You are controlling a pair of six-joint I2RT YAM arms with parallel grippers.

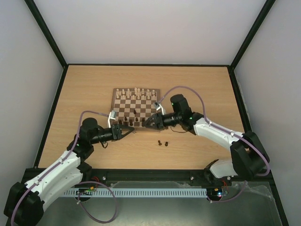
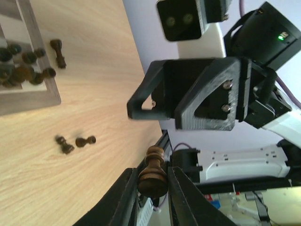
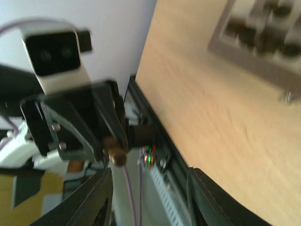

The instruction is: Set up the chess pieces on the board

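Note:
The chess board (image 1: 113, 101) has light pieces (image 1: 136, 92) standing along its far side and dark pieces (image 1: 131, 121) on its near side. Low in the left wrist view, my left gripper is shut on a dark chess piece (image 2: 153, 183), clear of the board. That same piece shows between the left fingers in the right wrist view (image 3: 117, 157). My right gripper is open and empty, near the board's front right part. Two dark pieces, one (image 2: 61, 141) beside another (image 2: 86, 141), lie on the table off the board.
Another dark piece (image 2: 58, 52) is on the table beside the board's edge in the left wrist view. The two grippers are close together over the board's near edge. Bare table (image 1: 197, 80) stretches behind and left of the board.

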